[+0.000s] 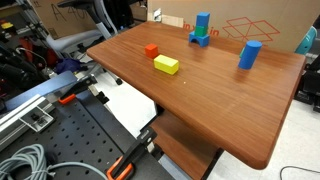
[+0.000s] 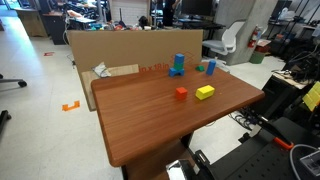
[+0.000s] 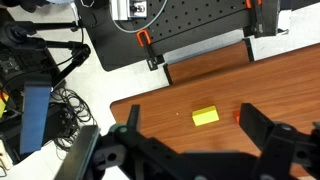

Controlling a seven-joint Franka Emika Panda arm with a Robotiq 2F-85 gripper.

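My gripper hangs over the brown table, its dark fingers wide apart at the bottom of the wrist view, with no object held between them. Below and beyond it lie a yellow block (image 3: 205,116) and, to the right, a red block (image 3: 238,117), partly hidden by a finger. In exterior view 1 the yellow block (image 1: 166,64) and red block (image 1: 151,49) rest apart near the table edge. A blue cup-like cylinder (image 1: 249,54) stands farther right. Towards the back is a blue and green stack (image 1: 200,30). The gripper cannot be made out clearly in either exterior view.
A tan panel (image 2: 95,50) stands along the table's back edge. Bare tabletop (image 2: 135,115) stretches across one side. A black rail-edged base (image 1: 70,135) with cables sits beside the table, with a gap between them.
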